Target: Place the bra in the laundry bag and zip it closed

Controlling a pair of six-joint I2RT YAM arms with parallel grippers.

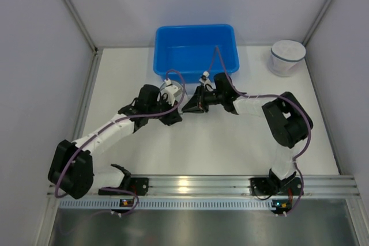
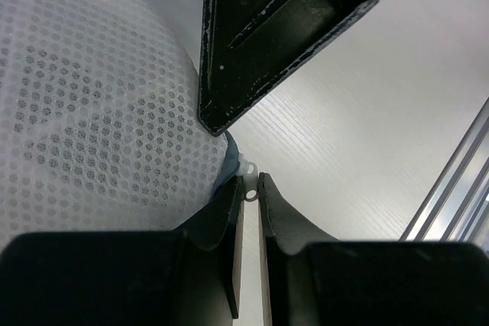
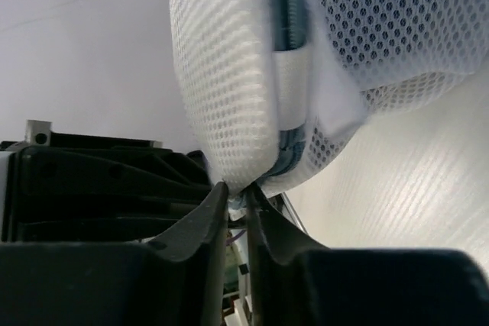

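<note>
A white mesh laundry bag [image 2: 92, 127] with dark teal trim is held up between my two grippers near the middle of the table, mostly hidden by them in the top view. My left gripper has its fingertips close together at a small white tab on the bag's edge. My right gripper has its tips at the lower end of the bag's trimmed edge [image 3: 290, 150], beside the other gripper; whether either grips firmly is unclear. I cannot see the bra.
A blue bin [image 1: 193, 50] stands behind the grippers. A white round container [image 1: 286, 56] sits at the back right. The front and left of the table [image 1: 196, 148] are clear.
</note>
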